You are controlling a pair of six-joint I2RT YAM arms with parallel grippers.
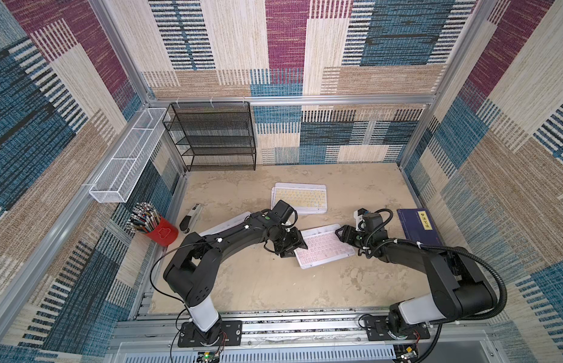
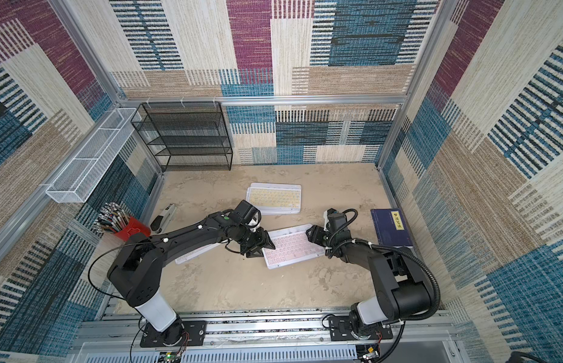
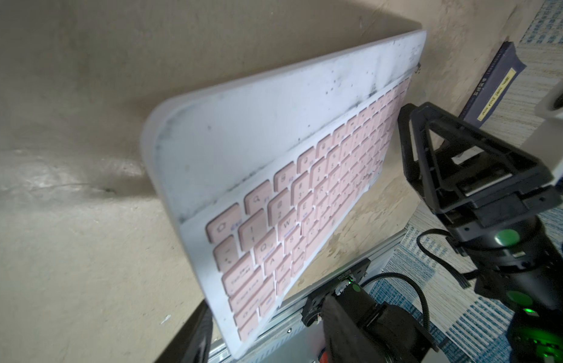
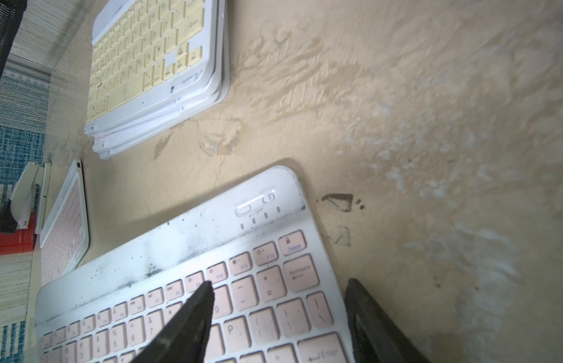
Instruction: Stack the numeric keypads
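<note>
A white keyboard with pink keys (image 1: 320, 246) lies mid-table, angled. My left gripper (image 1: 293, 248) is shut on its left end; in the left wrist view that end looks slightly raised. My right gripper is at the keyboard's right end, part open, its fingers either side of the corner near the Delete and Enter keys. Behind, a stack of keyboards (image 1: 299, 196) with yellow keys on top sits squarely. Another keyboard with pink keys (image 4: 63, 224) lies at the left, partly hidden by my left arm in the top views.
A red pen holder (image 1: 163, 233) and a stapler-like object (image 1: 190, 217) stand at the left. A dark blue book (image 1: 414, 227) lies at the right. A black wire rack (image 1: 211, 145) is at the back left. The front of the table is clear.
</note>
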